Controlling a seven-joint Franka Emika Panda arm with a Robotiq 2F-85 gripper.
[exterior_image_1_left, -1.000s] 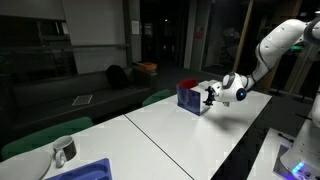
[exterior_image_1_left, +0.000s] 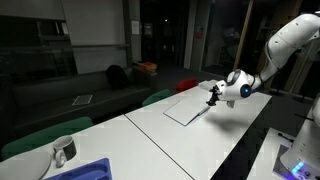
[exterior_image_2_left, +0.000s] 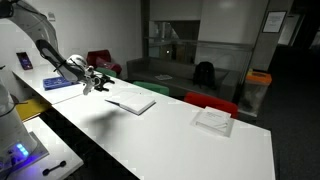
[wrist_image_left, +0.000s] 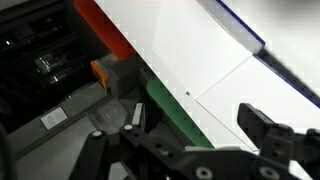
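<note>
A flat white item with dark blue edges, perhaps an open book or folder, lies on the white table in exterior view 1 (exterior_image_1_left: 183, 110). Exterior view 2 shows the same item (exterior_image_2_left: 142, 103) just right of the arm. From the wrist, its white surface (wrist_image_left: 190, 45) has a thin line across it and blue along one side. My gripper (exterior_image_1_left: 211, 101) hovers close to the item's right end, apparently above the table. Its two dark fingers stand wide apart in the wrist view (wrist_image_left: 194, 118), and nothing shows between them.
A white tray (exterior_image_2_left: 212, 122) stands by the red chair (exterior_image_2_left: 212, 102). Far from the arm are a mug (exterior_image_1_left: 65, 149) and a blue tray (exterior_image_1_left: 88, 172). Green chairs (exterior_image_1_left: 62, 135) line the back edge. Much of the table's middle is bare.
About a second ago the blue-edged item stood raised beside my gripper; now it lies flat. The gripper has moved slightly to the right and stays near it.
</note>
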